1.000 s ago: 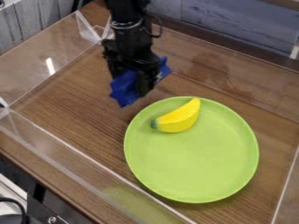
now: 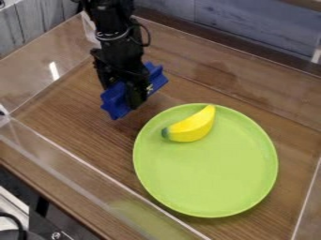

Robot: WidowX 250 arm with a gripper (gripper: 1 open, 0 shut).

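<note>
My gripper (image 2: pixel 131 80) hangs from the top left over the wooden table, down on a blue cloth-like or block object (image 2: pixel 118 101); the blue thing shows on both sides of the dark fingers, whose state is hard to make out. A yellow banana (image 2: pixel 191 126) lies on the upper left part of a green plate (image 2: pixel 213 178), to the right of and below the gripper.
Clear low walls edge the wooden table at left, front and right. A grey wooden wall (image 2: pixel 238 33) runs along the back. Bare table is free at the back right and left.
The gripper and the blue object have moved left, away from the banana and plate, which stay in place.
</note>
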